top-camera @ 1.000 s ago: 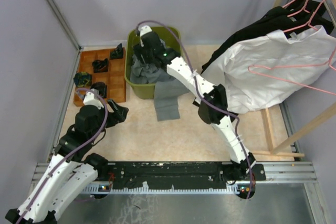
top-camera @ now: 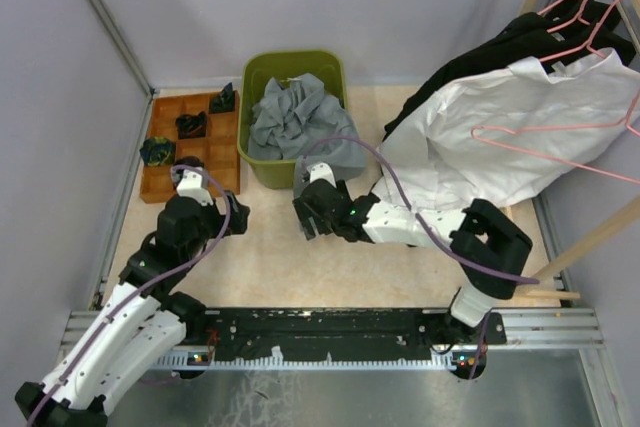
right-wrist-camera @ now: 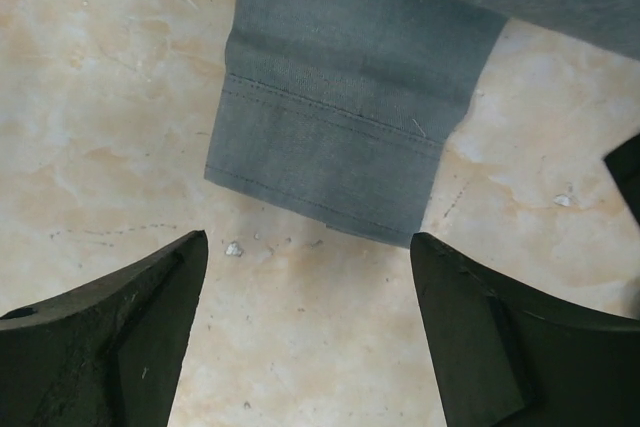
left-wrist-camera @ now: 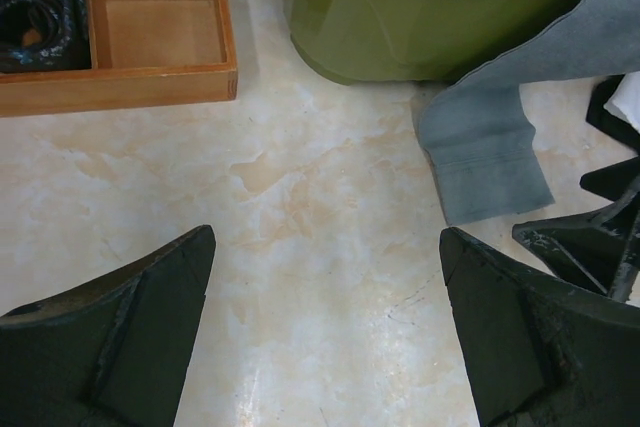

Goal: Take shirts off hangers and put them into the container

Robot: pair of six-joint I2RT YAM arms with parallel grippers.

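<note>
A grey shirt (top-camera: 300,117) lies crumpled in the green basket (top-camera: 265,172), its end draped over the rim onto the table, where a flat hem (right-wrist-camera: 320,157) shows in the right wrist view. My open right gripper (top-camera: 310,217) is over that hem, with nothing held. My open left gripper (top-camera: 225,217) hovers left of it, below the wooden organiser, empty. White (top-camera: 510,132) and black (top-camera: 470,57) garments hang on pink hangers at the right; an empty pink hanger (top-camera: 555,152) is in front of them.
The wooden organiser (left-wrist-camera: 160,27) holds dark rolled items at the left. A wooden rack (top-camera: 590,242) stands at the right. The table (left-wrist-camera: 270,207) is clear between the grippers.
My right gripper has moved out of the basket, down toward the front, over the draped cloth end. My left arm has shifted slightly right.
</note>
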